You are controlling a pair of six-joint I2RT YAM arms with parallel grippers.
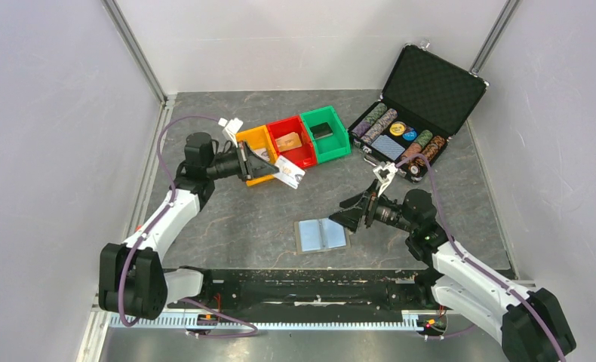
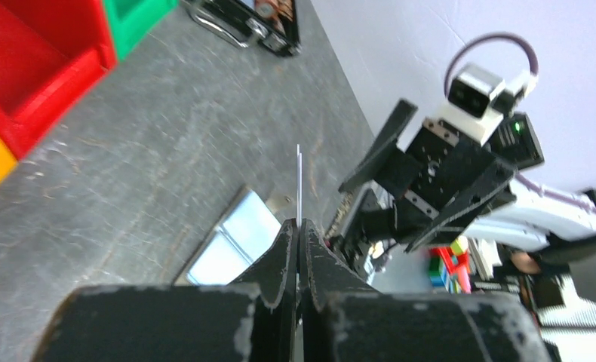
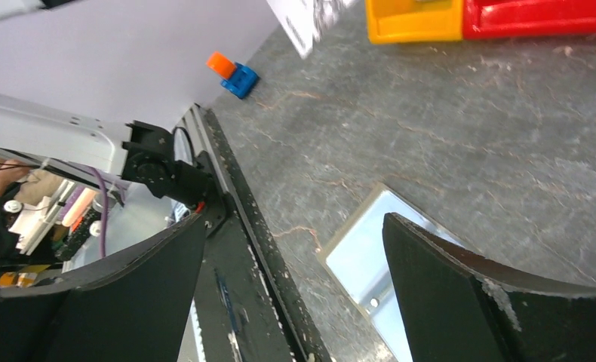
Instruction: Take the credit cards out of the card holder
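Observation:
My left gripper (image 1: 275,169) is shut on a thin white printed card (image 1: 289,173), held just in front of the red bin. In the left wrist view this card (image 2: 299,185) is seen edge-on between the fingertips. Open on the table lies a flat two-panel folder (image 1: 322,234) with pale blue panels, perhaps the card holder; it looks empty. Above that folder's right side, my right gripper (image 1: 340,213) is open, nothing between its fingers. The right wrist view shows the folder (image 3: 367,234) partly behind one finger (image 3: 446,286).
The red bin (image 1: 301,159) with a tan item (image 1: 288,142) and a green bin (image 1: 333,154) with a dark item (image 1: 321,130) adjoin an orange one. An open poker-chip case (image 1: 437,88) occupies the back right. Bare table separates the bins from the folder.

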